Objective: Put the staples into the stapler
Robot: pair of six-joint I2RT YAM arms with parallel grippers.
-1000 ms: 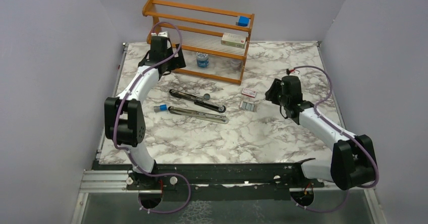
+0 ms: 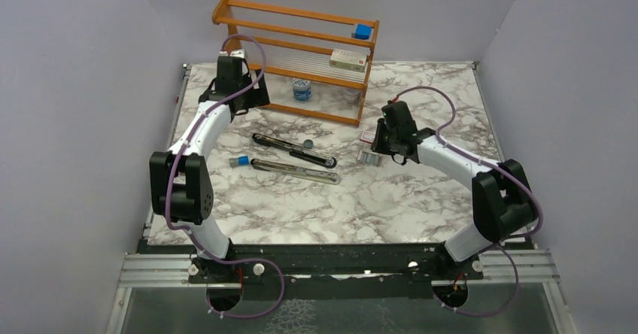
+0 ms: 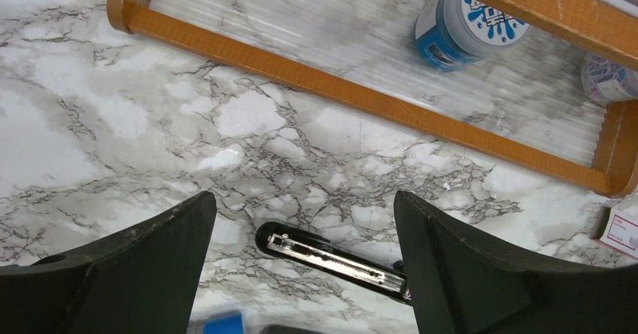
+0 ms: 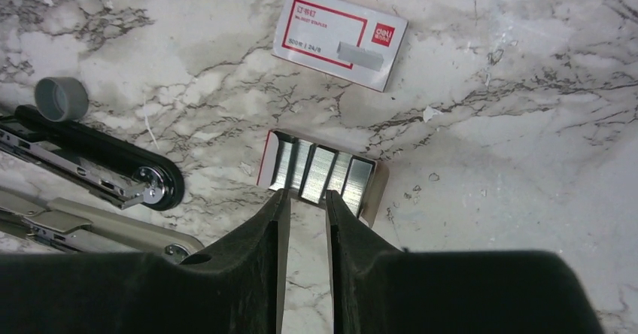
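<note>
A small open tray of silver staple strips (image 4: 319, 174) lies on the marble table, its white-and-red staple box (image 4: 340, 29) just behind it. My right gripper hovers over the tray's near side, its fingers parted by a narrow gap with nothing gripped. Left of the tray lie two long stapler pieces: a black one with a metal rail (image 2: 293, 150) and a beige one (image 2: 295, 171) in front of it. Well away, by the rack at the back left, my left gripper stands wide open and empty above the table.
A wooden rack (image 2: 301, 73) takes up the back, holding a blue-and-white jar (image 2: 302, 89) and a pale box (image 2: 348, 59). A grey round cap (image 4: 61, 98) sits by the black piece; a blue-and-grey item (image 2: 239, 161) lies left. The front and right table are clear.
My right gripper has travelled left to the staple tray, and its fingers look closer together. The left arm has shifted slightly left. The tray, box and stapler pieces have not moved.
</note>
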